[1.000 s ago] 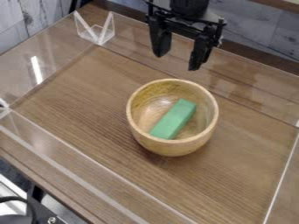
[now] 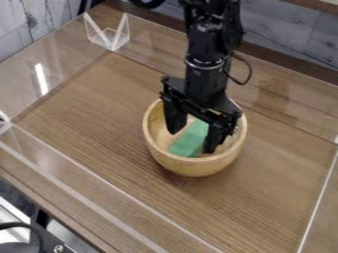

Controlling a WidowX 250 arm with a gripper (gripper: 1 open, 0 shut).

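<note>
My black gripper (image 2: 199, 117) is lowered into a round tan bowl (image 2: 197, 164) near the middle of the view, its fingers open on either side of a green object (image 2: 193, 139) that lies inside. The gripper hides part of the green object; whether the fingers touch it I cannot tell.
A wooden tabletop (image 2: 73, 153) surrounds the bowl, with free room left and right. A white wire-like item (image 2: 111, 30) stands at the back left. A dark cable (image 2: 27, 235) lies at the bottom left corner.
My arm has come down and forward from the back of the table into the bowl, over the green object. The bowl and green object look unmoved.
</note>
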